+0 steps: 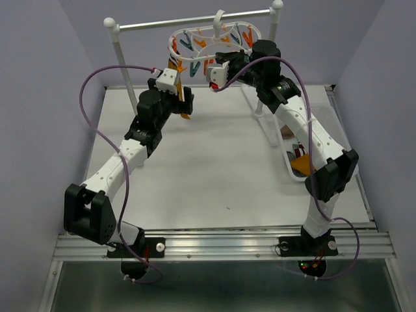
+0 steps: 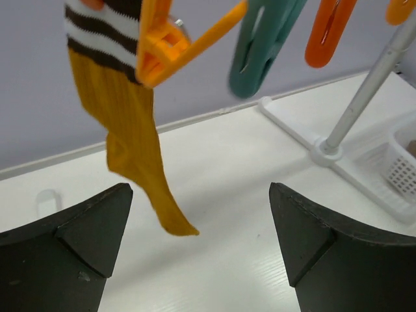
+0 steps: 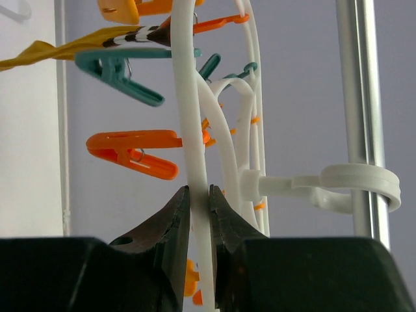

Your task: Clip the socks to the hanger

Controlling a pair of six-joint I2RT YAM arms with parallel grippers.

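A striped mustard sock (image 2: 117, 117) hangs at the left of the white oval hanger (image 1: 195, 32), beside orange clips (image 2: 162, 52) and a teal clip (image 2: 260, 45). My left gripper is open below these clips, with nothing between its fingers. My right gripper is shut on the hanger's white rim (image 3: 190, 117), which carries orange and teal clips. The hanger's hook (image 3: 359, 175) is on the metal bar (image 3: 361, 78).
A white basket (image 1: 283, 149) holding more socks stands at the right, behind the right arm. The rack's posts (image 1: 123, 65) rise at both sides. The middle of the white table (image 1: 214, 162) is clear.
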